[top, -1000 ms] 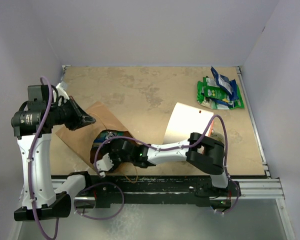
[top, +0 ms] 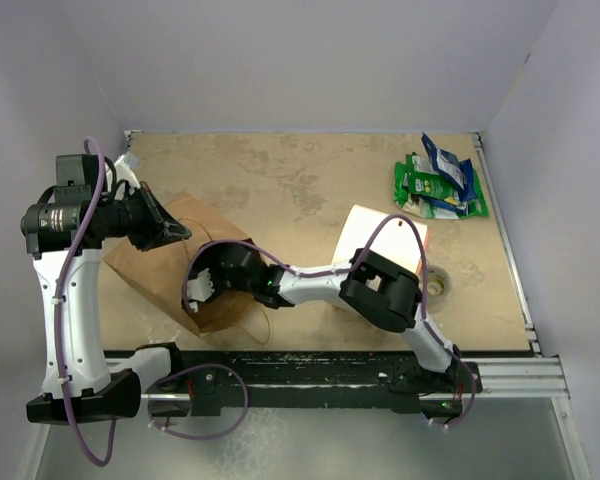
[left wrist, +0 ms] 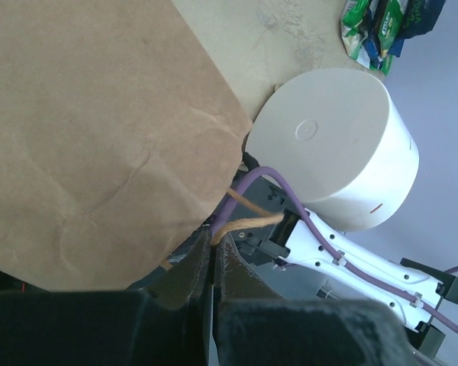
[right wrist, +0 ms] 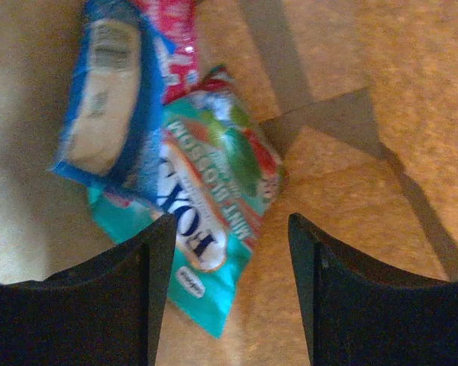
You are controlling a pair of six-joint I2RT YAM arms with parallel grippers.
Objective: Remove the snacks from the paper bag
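The brown paper bag [top: 145, 262] lies on its side at the left of the table, mouth facing right. My left gripper [top: 187, 234] is at the bag's upper side, shut on its thin twine handle [left wrist: 248, 223]. My right arm reaches into the mouth, its fingers hidden in the top view. Inside the bag, my right gripper stands open, with a teal Fox's mint candy pack [right wrist: 202, 244] ahead of and between its fingers. A blue-and-white pack [right wrist: 107, 107] overlaps that one on the left, and a pink pack [right wrist: 178, 46] shows behind.
Several green and blue snack packs [top: 440, 185] are piled at the table's back right. A white round container [top: 378, 238] stands right of centre, close to my right arm, with a small clear cup [top: 437, 283] beyond it. The back middle of the table is free.
My right arm has moved left and deeper into the bag, and its gripper now covers the dark pack seen at the mouth. The bag has shifted slightly; the left gripper has hardly moved.
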